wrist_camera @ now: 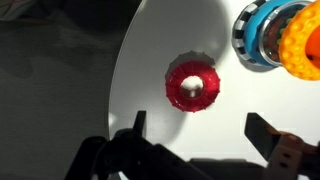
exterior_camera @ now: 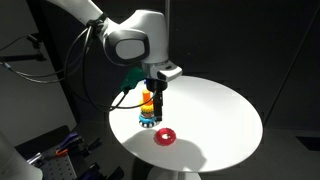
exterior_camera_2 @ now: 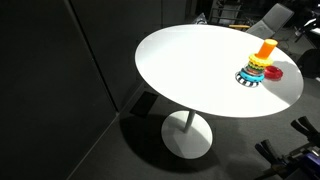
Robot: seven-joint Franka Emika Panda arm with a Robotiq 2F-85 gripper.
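Note:
A red ring [wrist_camera: 192, 86] with a scalloped edge lies flat on the white table, apart from the stack; it also shows in exterior view 1 as the red ring [exterior_camera: 165, 136]. Beside it stands a stacking toy [exterior_camera_2: 254, 69] of coloured rings, striped at the base and topped by an orange peg [exterior_camera_2: 267, 47]. Above the table, my gripper is open, its two black fingers wide apart and nothing between them. The ring appears just beyond the gap between the fingertips in the wrist view. In exterior view 1, the gripper [exterior_camera: 157, 105] partly covers the toy.
The round white table [exterior_camera: 222, 115] is bare apart from the toy and the ring, with wide free room to the right. Its edge [wrist_camera: 122, 62] runs close to the ring, and dark floor lies beyond. A cable [exterior_camera: 88, 94] loops beside the arm.

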